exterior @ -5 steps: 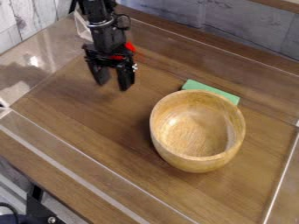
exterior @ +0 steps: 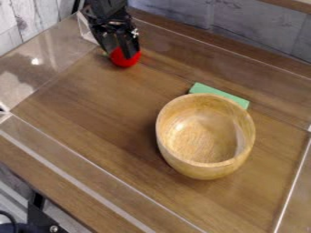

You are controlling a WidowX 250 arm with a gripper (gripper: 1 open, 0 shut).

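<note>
A red round object (exterior: 125, 57) sits on the wooden table at the upper left. My black gripper (exterior: 119, 45) is over it at the top left, its lower part overlapping the object; whether the fingers are open or shut on it is hard to tell. A large wooden bowl (exterior: 205, 150) stands at the right, and a flat green block (exterior: 219, 92) lies just behind it.
The wooden table (exterior: 97, 118) has clear room in its middle and left. A wall runs along the back, and the table's edge with dark hardware below is at the lower left.
My gripper has moved up and back from the open table to the red object, which was partly hidden behind it earlier.
</note>
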